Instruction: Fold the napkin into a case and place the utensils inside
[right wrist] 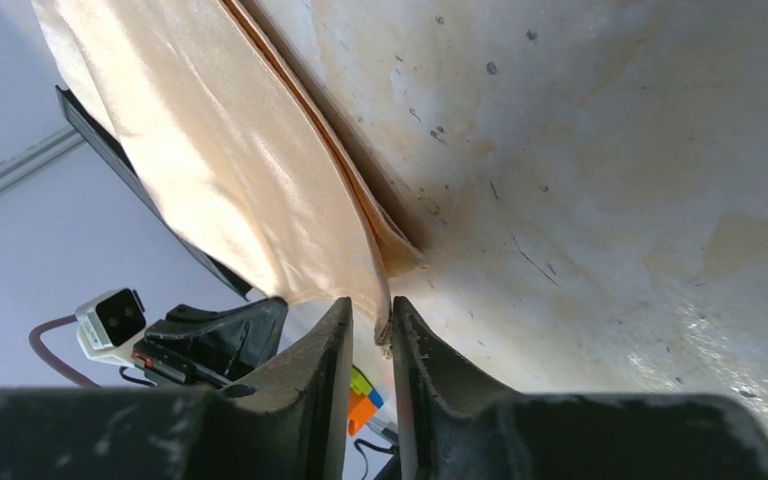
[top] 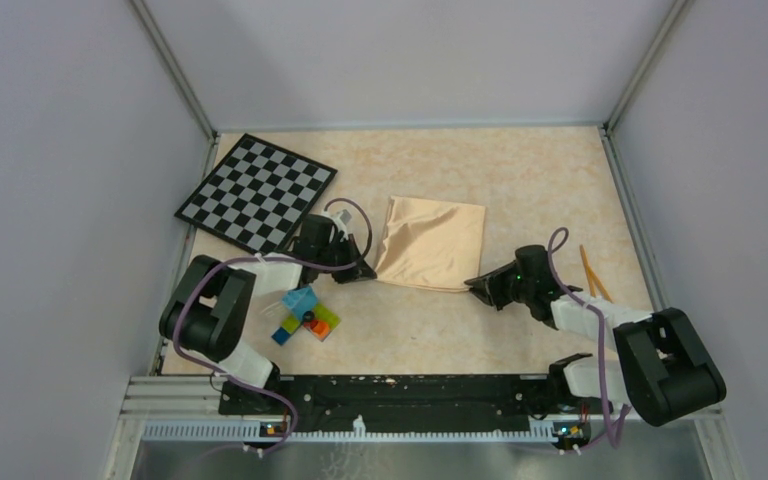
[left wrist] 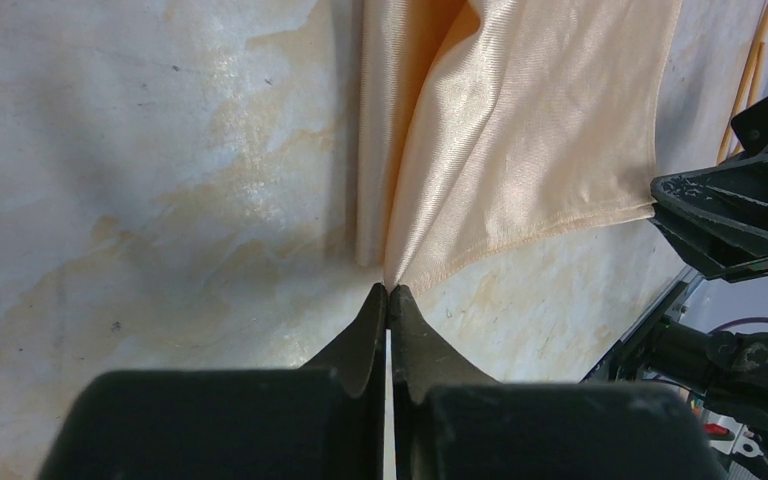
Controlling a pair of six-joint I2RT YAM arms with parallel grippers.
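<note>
The peach napkin (top: 432, 240) lies folded on the table, with a loose crease along its left side and a doubled near edge. My left gripper is shut on the napkin's near-left corner. My right gripper is at the near-right corner, its fingers close round the thin hem (right wrist: 380, 290); whether they clamp it is unclear. Two wooden utensils (top: 588, 265) lie at the right of the table, partly hidden by my right arm in the top view.
A checkerboard (top: 255, 192) lies at the back left. Coloured blocks (top: 300, 303) sit by the left arm at the front left. The table (top: 490, 160) is clear behind the napkin and at the front middle.
</note>
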